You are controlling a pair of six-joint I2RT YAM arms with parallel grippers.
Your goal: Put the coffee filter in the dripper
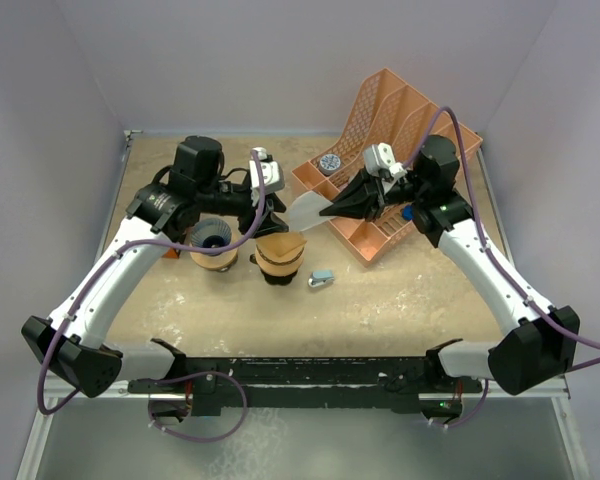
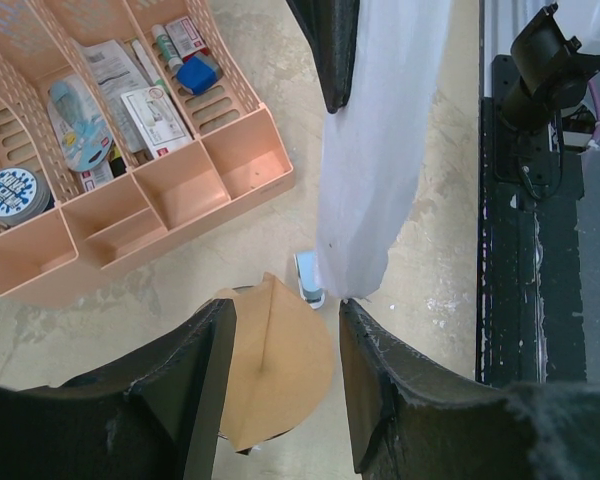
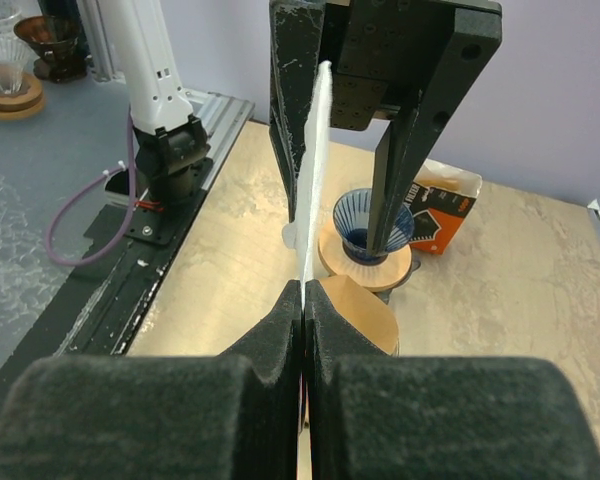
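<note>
A white paper filter (image 1: 309, 209) (image 2: 365, 180) (image 3: 310, 190) is pinched in my shut right gripper (image 1: 332, 210), raised above the table. My left gripper (image 1: 278, 215) stands open close beside it, fingers near the filter's free end; whether they touch it I cannot tell. A stack of brown filters (image 1: 280, 248) (image 2: 280, 380) sits below the grippers on a dark holder. A dripper (image 1: 212, 234) (image 3: 368, 225) with a ribbed dark cone on a wooden ring stands to the left, partly hidden by my left arm in the top view.
An orange organiser (image 1: 380, 140) with small items fills the back right. A small light-blue clip (image 1: 321, 278) lies in front of it. An orange box (image 3: 435, 215) stands to the left of the dripper. The front of the table is clear.
</note>
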